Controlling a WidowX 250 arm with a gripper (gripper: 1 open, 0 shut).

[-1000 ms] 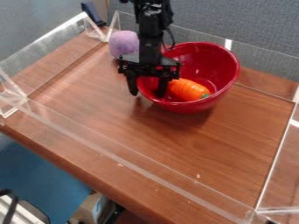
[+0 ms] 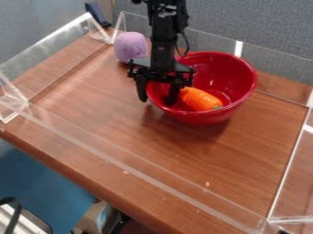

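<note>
A red bowl sits at the back of the wooden table, with an orange carrot lying in it. The black gripper is down at the bowl's left side, its lower part over the rim and partly inside. Whether it is open or shut, or holds the rim, I cannot make out.
A purple round object sits behind the gripper at the back left. Clear plastic walls border the wooden table, whose front and left areas are bare.
The arm and gripper have shifted slightly over the last second, around the bowl's left rim. The bowl and carrot have shifted slightly too, to the right and toward the front.
</note>
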